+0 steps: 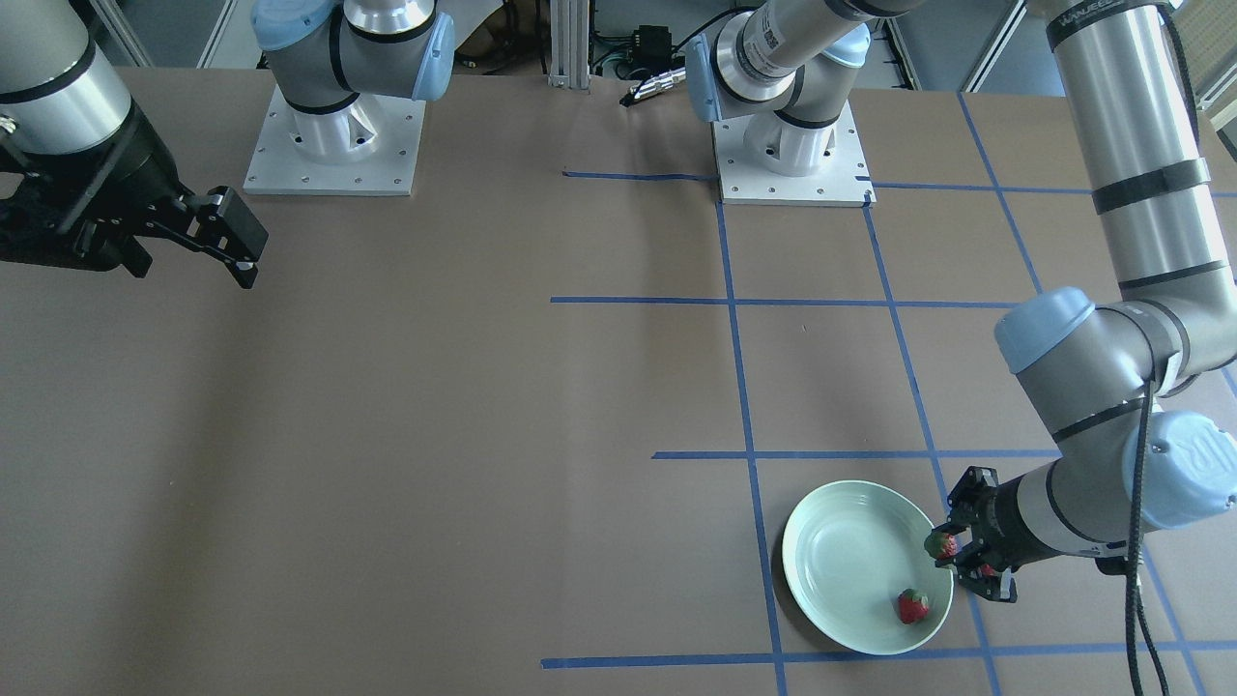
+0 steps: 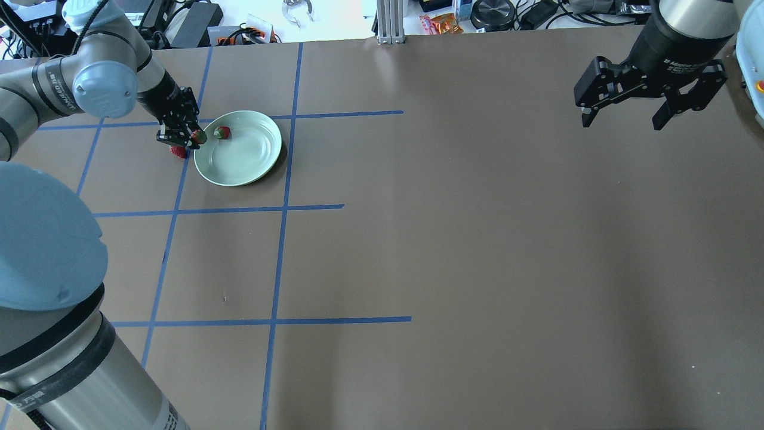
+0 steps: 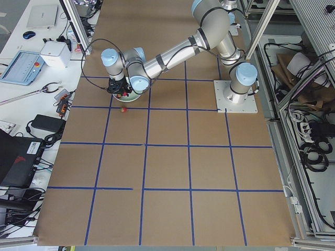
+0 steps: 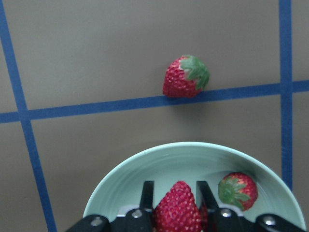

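Note:
My gripper (image 1: pixel 951 545) is shut on a red strawberry (image 4: pixel 176 208), held over the right edge of the pale green plate (image 1: pixel 858 545). Another strawberry (image 1: pixel 912 607) lies inside the plate. A third strawberry (image 4: pixel 186 77) lies on the table outside the plate, close to it; in the front view it is mostly hidden behind my gripper, and in the top view it shows as a red berry (image 2: pixel 178 151) beside the rim.
A second arm's black gripper (image 2: pixel 644 93) hangs over the far side of the table, clear of the plate. More arm bases (image 1: pixel 330 162) stand at the back. The taped table between is empty.

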